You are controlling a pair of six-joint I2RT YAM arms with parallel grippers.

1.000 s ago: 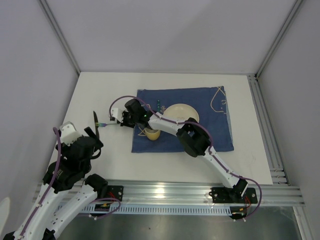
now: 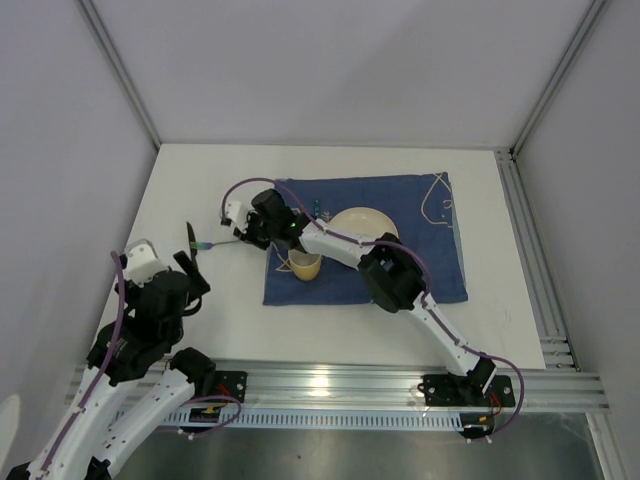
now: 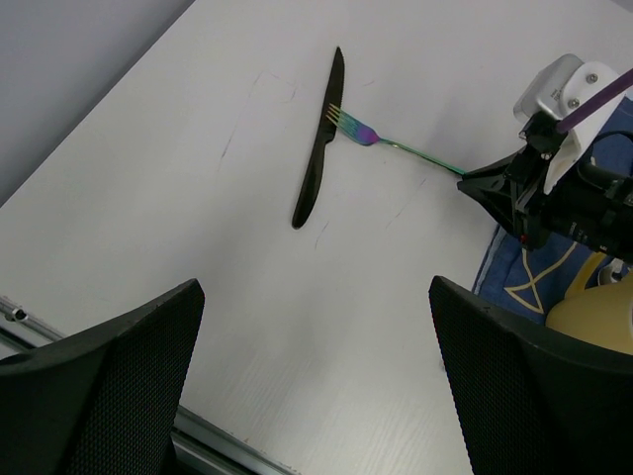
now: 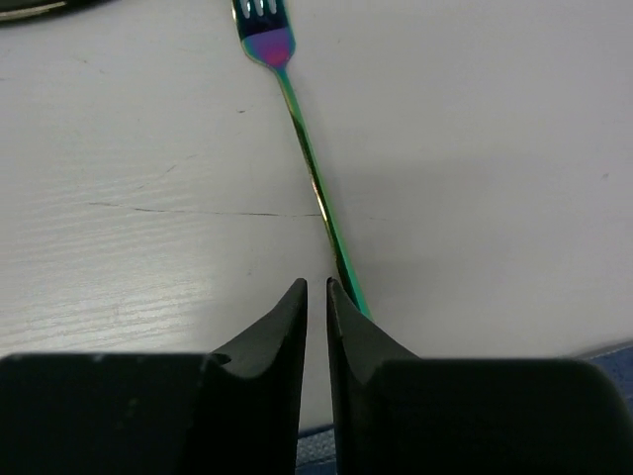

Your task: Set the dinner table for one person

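A rainbow-tinted fork lies on the white table, its tines across a black knife. My right gripper is over the end of the fork's handle at the blue placemat's left edge, fingertips slightly apart; whether the handle is between them is unclear. My left gripper stands open at the table's left, empty. On the blue placemat are a cream plate and a yellow mug, both partly covered by the right arm.
The table's left front and right strip are clear. Walls bound the table at back and sides; a metal rail runs along the front. The right arm spans the placemat.
My right gripper has lifted slightly, shifting a little in the top view. The left arm and knife look almost unmoved; the fork has shifted slightly.
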